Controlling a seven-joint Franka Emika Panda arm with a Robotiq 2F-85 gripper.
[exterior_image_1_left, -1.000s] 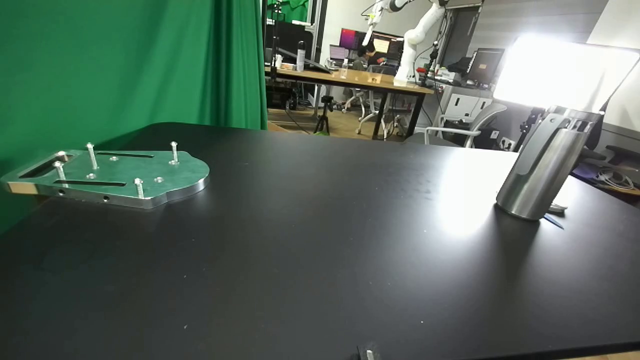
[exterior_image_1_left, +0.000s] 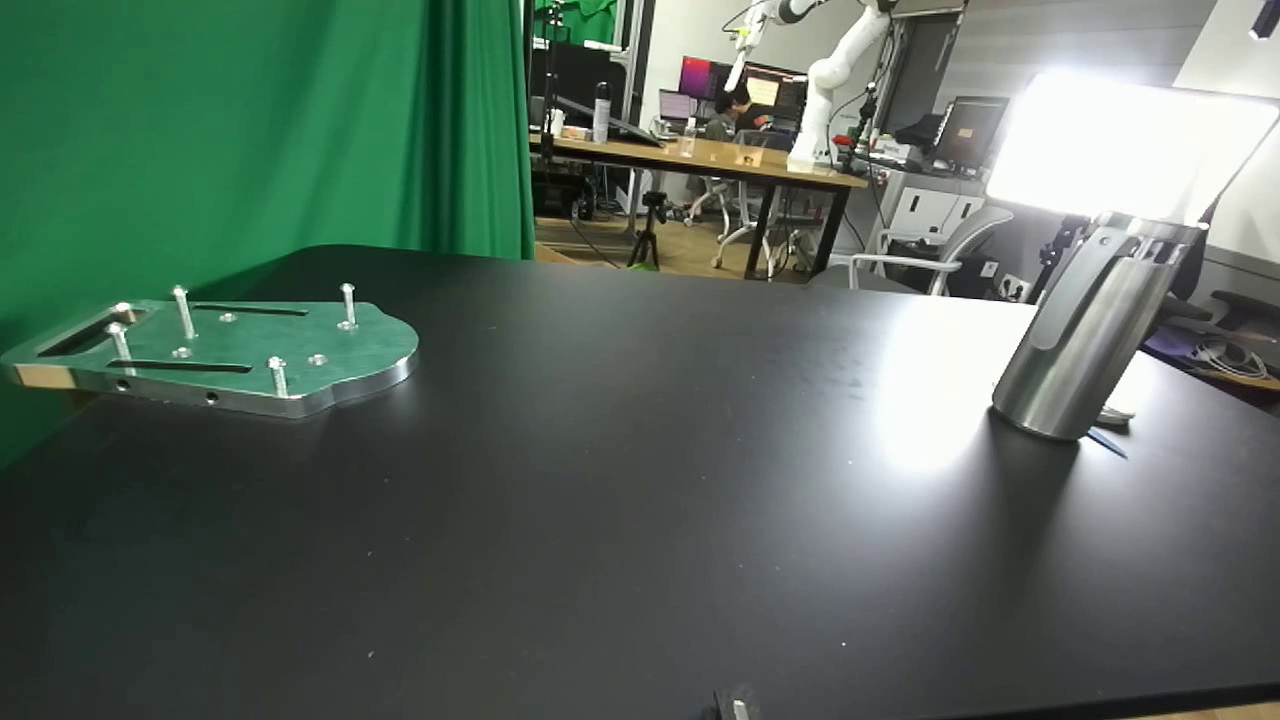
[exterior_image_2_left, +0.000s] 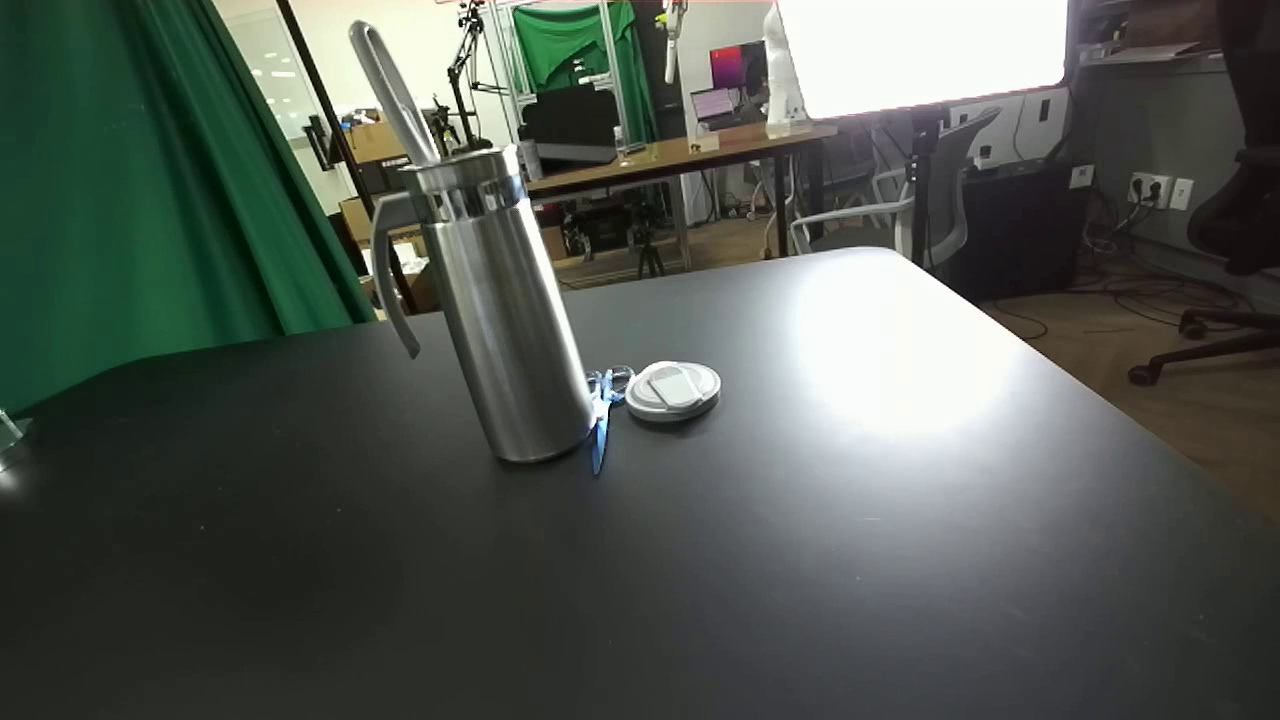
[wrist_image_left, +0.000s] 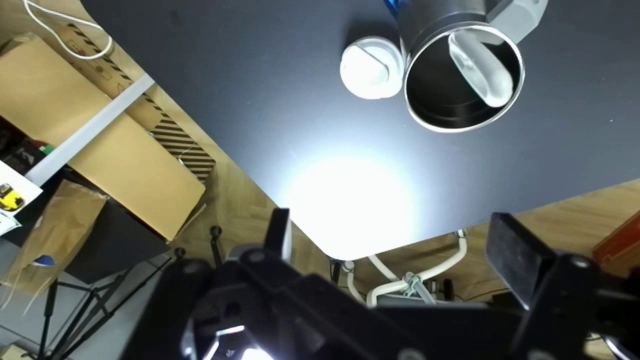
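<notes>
In the wrist view my gripper stands open, its dark fingers (wrist_image_left: 517, 258) wide apart with nothing between them. A steel pitcher (exterior_image_2_left: 510, 324) stands upright on the black table, a grey handle on its side. One end of a long light-grey utensil (exterior_image_2_left: 396, 94) sticks up out of its open mouth; the other end is inside. Beside the pitcher lies a round white lid (exterior_image_2_left: 673, 391), with blue scissors (exterior_image_2_left: 602, 414) between them. From the wrist, the pitcher (wrist_image_left: 462, 78) and lid (wrist_image_left: 372, 67) appear beyond the fingertips, apart from them. Neither exterior view clearly shows the gripper.
A flat metal plate (exterior_image_1_left: 258, 348) with upright bolts rests at the table's far left, near the green curtain (exterior_image_1_left: 264, 132). Bare black table (exterior_image_1_left: 624, 480) stretches between plate and pitcher. A bright lamp panel (exterior_image_2_left: 924, 54) glares behind the table, whose edge (wrist_image_left: 231, 159) runs close by.
</notes>
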